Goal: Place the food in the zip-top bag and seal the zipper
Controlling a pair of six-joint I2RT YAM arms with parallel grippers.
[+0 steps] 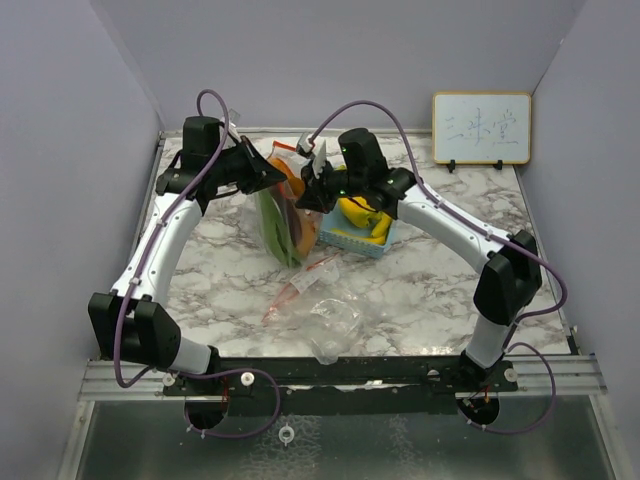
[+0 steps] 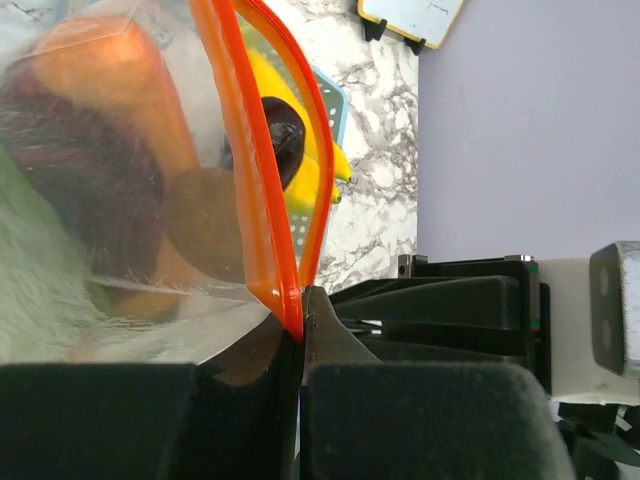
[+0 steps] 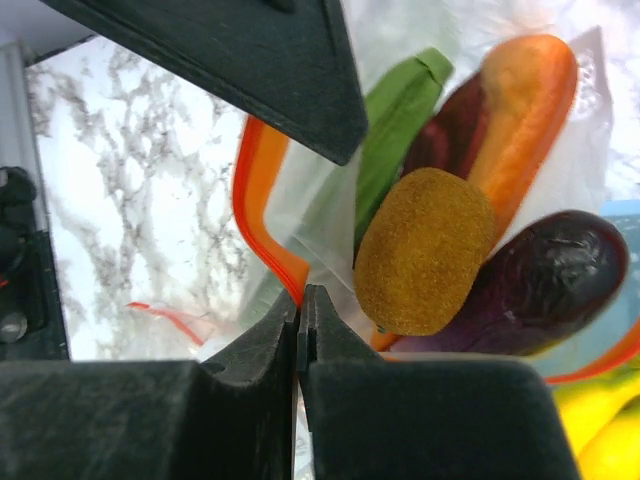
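An upright clear zip top bag (image 1: 270,238) with an orange rim (image 2: 262,170) stands at the table's middle. Inside are a long green item (image 1: 272,222), an orange-brown one (image 3: 525,110), a brown potato-like one (image 3: 425,250) and a dark purple one (image 3: 550,275). My left gripper is shut on the orange rim at one side of the mouth. Opposite it, my right gripper is shut with the rim's orange edge running between its fingertips. Between the two grippers the mouth gapes, and the food shows through it.
Just behind and right of the bag sits a blue basket (image 1: 350,240) holding yellow food (image 1: 362,213). Empty clear bags (image 1: 335,318) lie flat in front. A small whiteboard (image 1: 482,128) stands at the back right. Open marble surface stretches to the right.
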